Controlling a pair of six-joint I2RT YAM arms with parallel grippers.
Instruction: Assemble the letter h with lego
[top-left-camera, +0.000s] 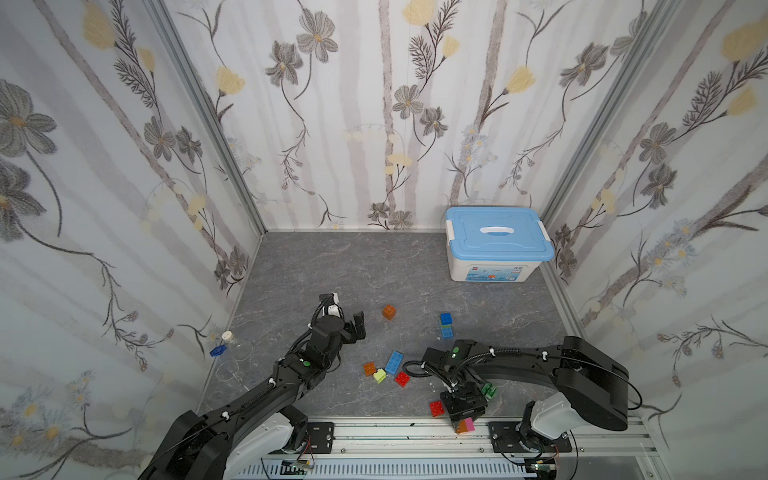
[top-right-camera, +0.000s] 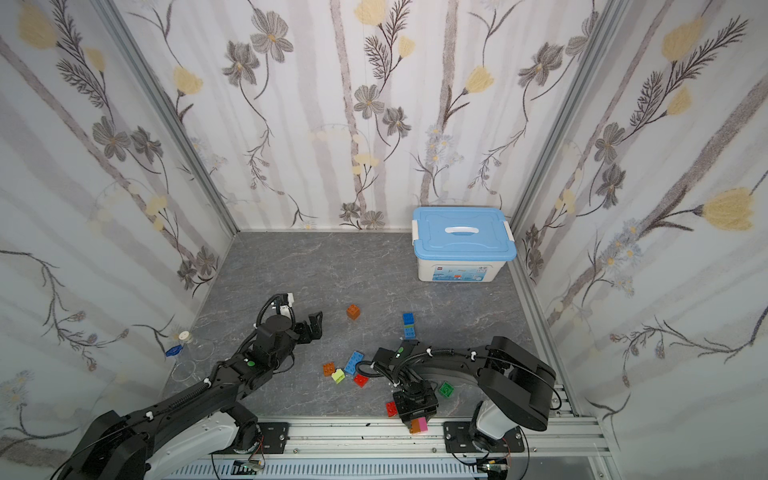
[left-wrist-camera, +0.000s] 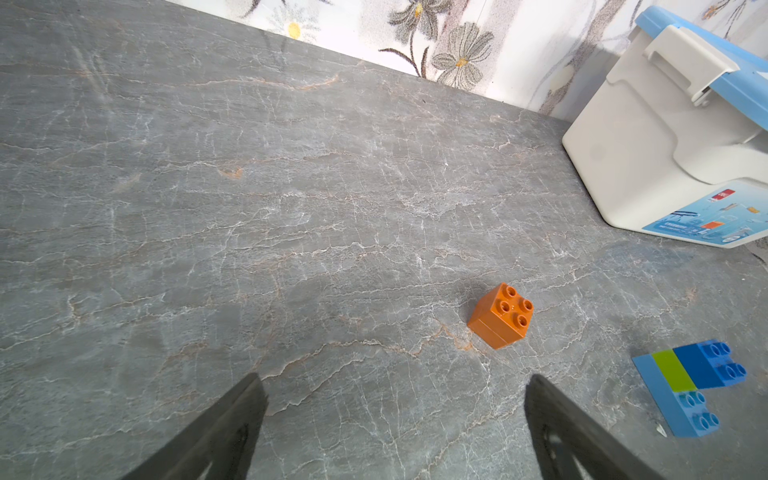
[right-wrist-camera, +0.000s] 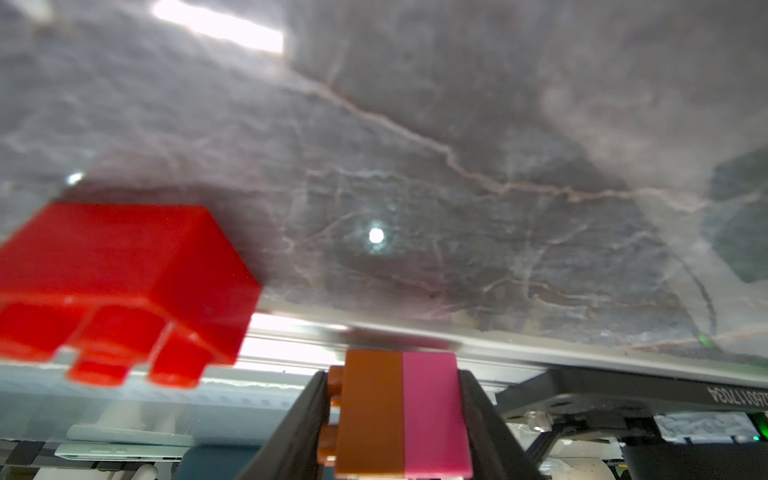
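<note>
My right gripper is low at the table's front edge, shut on an orange-and-pink brick pair (right-wrist-camera: 432, 412), with a red brick (right-wrist-camera: 176, 264) lying beside it. My left gripper stands open over the left of the table, nothing between its fingers. Ahead of it lie an orange brick (left-wrist-camera: 496, 324) and a blue, green and light-blue assembly (left-wrist-camera: 664, 376). In the top left view an orange brick (top-left-camera: 369, 369), a yellow-green brick (top-left-camera: 380, 376), a blue brick (top-left-camera: 393, 362) and a red brick (top-left-camera: 401, 379) lie between the arms.
A lidded storage box (top-left-camera: 496, 248) stands at the back right. A green brick (top-right-camera: 445, 390) lies by the right arm. The back left and middle of the table (top-left-camera: 320, 264) are clear.
</note>
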